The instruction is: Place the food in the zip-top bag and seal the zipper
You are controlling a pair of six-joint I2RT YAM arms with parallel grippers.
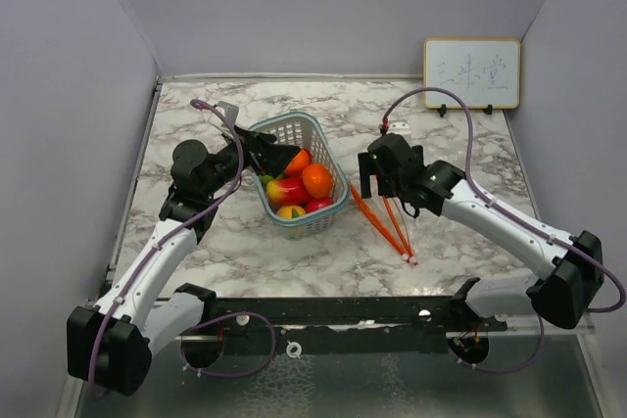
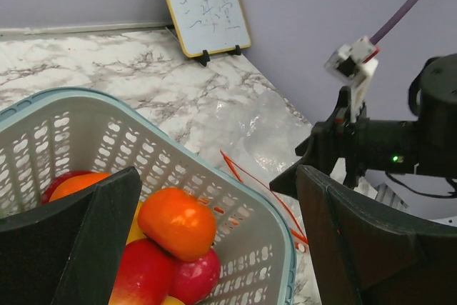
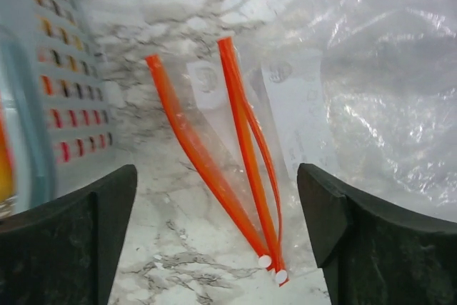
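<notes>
A pale green basket (image 1: 306,225) holds fruit: orange, red, yellow and green pieces, including an orange (image 2: 176,223) and a red apple (image 2: 195,276). My left gripper (image 1: 272,154) is open above the basket's left side, its fingers framing the fruit in the left wrist view. A clear zip bag (image 3: 378,105) with orange zipper strips (image 3: 196,151) lies flat to the right of the basket. My right gripper (image 1: 390,171) hangs open over the bag, with nothing between its fingers.
A small whiteboard (image 1: 471,73) stands at the back right. The marble table (image 1: 176,271) is clear behind the basket and at front left. Grey walls border both sides.
</notes>
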